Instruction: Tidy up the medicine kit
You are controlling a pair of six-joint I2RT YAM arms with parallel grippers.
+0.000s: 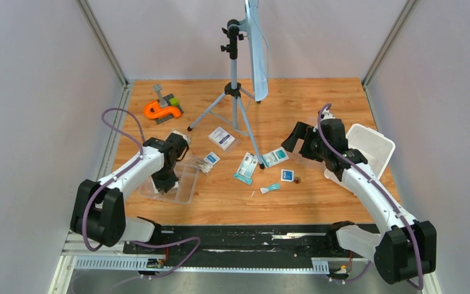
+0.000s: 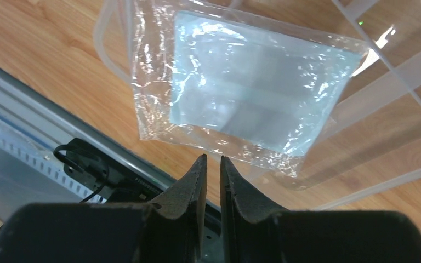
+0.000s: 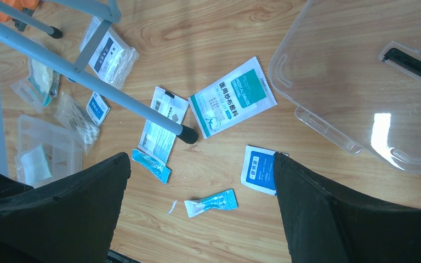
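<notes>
The left gripper (image 1: 165,187) is down at the clear divided box (image 1: 186,193). In the left wrist view its fingers (image 2: 198,181) are almost together, a narrow gap between them. Their tips sit at the edge of a see-through bag with a pale blue pad (image 2: 257,82), lying in the box and partly over its rim; whether its film is pinched cannot be told. My right gripper stands open and empty above the table. Below it lie a gauze packet (image 3: 233,98), a blue-and-white square packet (image 3: 259,170) and a small turquoise sachet (image 3: 212,203).
Tripod legs (image 1: 251,131) stand mid-table among packets. Beside the box lies a swab bag (image 1: 201,164). A white bin (image 1: 373,147) is at the right, near a clear lidded case (image 3: 356,71). An orange object (image 1: 161,110) sits back left. The front middle is clear.
</notes>
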